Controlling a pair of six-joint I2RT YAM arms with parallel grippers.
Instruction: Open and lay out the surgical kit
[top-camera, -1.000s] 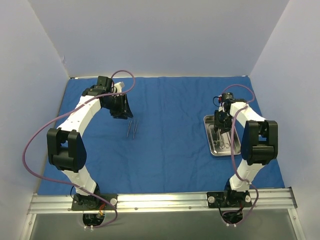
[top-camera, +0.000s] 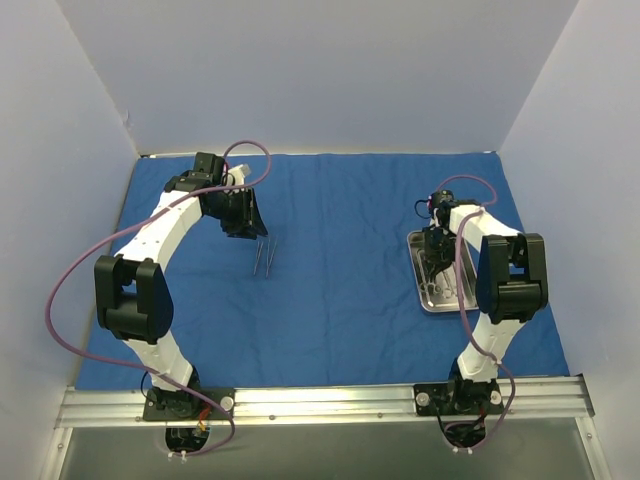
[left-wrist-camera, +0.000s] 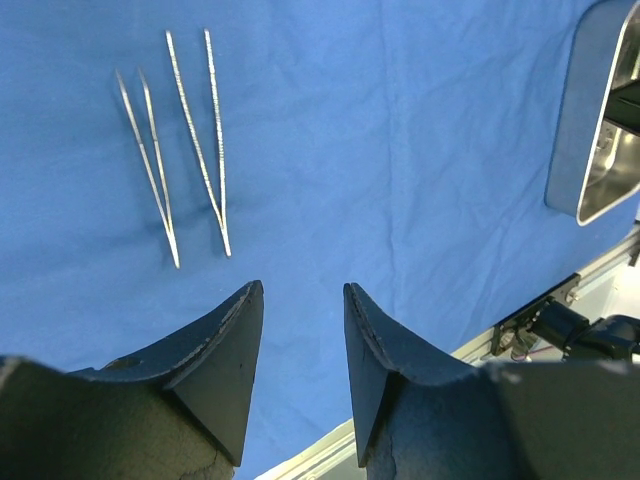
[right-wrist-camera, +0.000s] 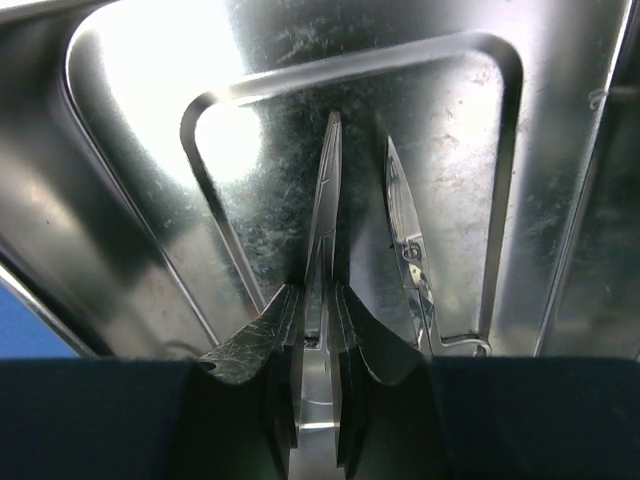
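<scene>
A steel tray sits at the right of the blue cloth. My right gripper is down inside it, fingers close together around a long slim metal instrument; whether it grips it is unclear. Beside that lies a pointed, scissor-like instrument. My left gripper stands open above the cloth, empty. Two pairs of thin tweezer-like instruments lie side by side on the cloth below it, also visible in the top view.
The middle of the blue cloth is clear. Walls bound the left, back and right; a metal rail runs along the front edge.
My right arm has moved slightly left over the tray, bringing the gripper down among the instruments. The left arm has not moved.
</scene>
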